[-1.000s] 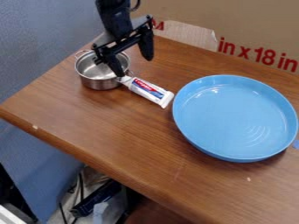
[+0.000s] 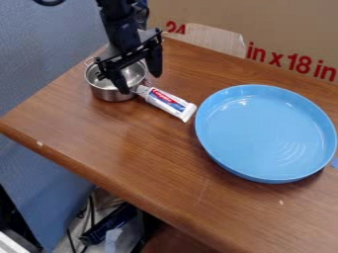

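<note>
A small steel pot (image 2: 110, 91) stands near the left back of the wooden table. My black gripper (image 2: 125, 71) is lowered over it, its fingers at or inside the pot's rim; whether they hold anything is hidden. A white toothpaste tube (image 2: 166, 103) with red and blue print lies on the table, its upper-left end at the pot's right side. A large blue plate (image 2: 264, 133) sits to the right of the tube.
A cardboard box (image 2: 278, 40) with red print stands along the back. The front of the table (image 2: 132, 173) is clear. Cables and other items lie below the table at lower left.
My gripper has moved down into the pot's area over the last second. The pot, tube and plate look unmoved.
</note>
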